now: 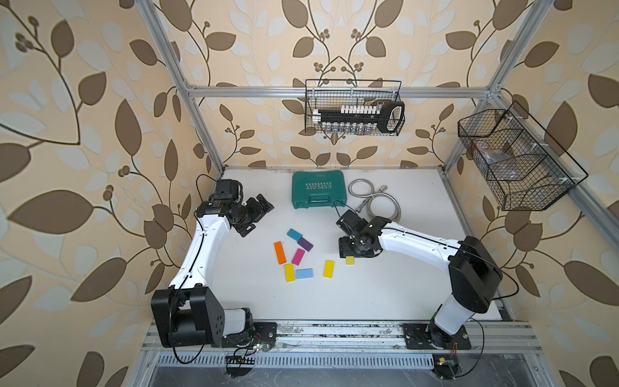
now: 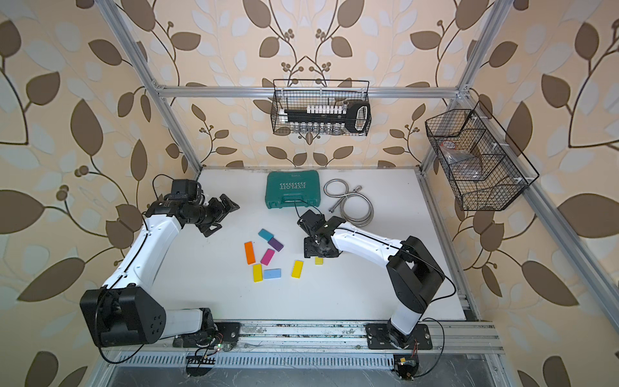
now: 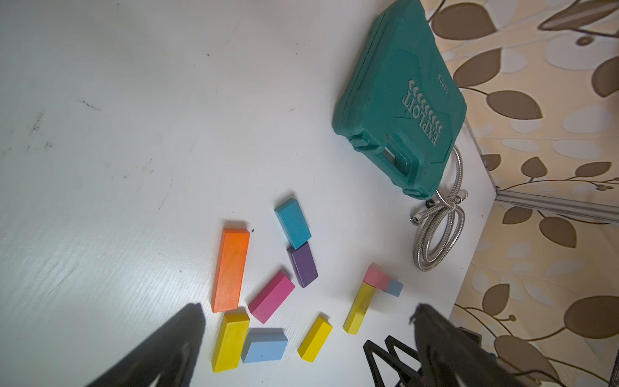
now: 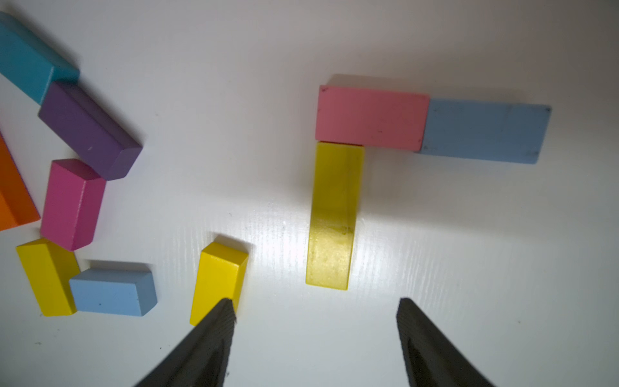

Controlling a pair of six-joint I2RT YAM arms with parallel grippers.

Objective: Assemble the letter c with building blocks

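Observation:
In the right wrist view a pink block (image 4: pixel 372 118) and a blue block (image 4: pixel 483 130) lie end to end. A long yellow block (image 4: pixel 334 216) runs down from the pink one's left end, so the three form a corner. My right gripper is open above the table, with no block held between its fingers. To its left lies a loose yellow block (image 4: pixel 219 280). My left gripper stands apart at the left of the table; its fingers (image 3: pixel 164 351) are spread wide with nothing gripped.
Loose blocks lie mid-table: orange (image 3: pixel 230 269), teal (image 3: pixel 293 222), purple (image 3: pixel 302 264), magenta (image 3: pixel 271 296), yellow (image 3: pixel 230 342) and light blue (image 3: pixel 265 347). A green case (image 1: pixel 319 189) and a coiled metal hose (image 1: pixel 384 206) sit at the back. The front right is clear.

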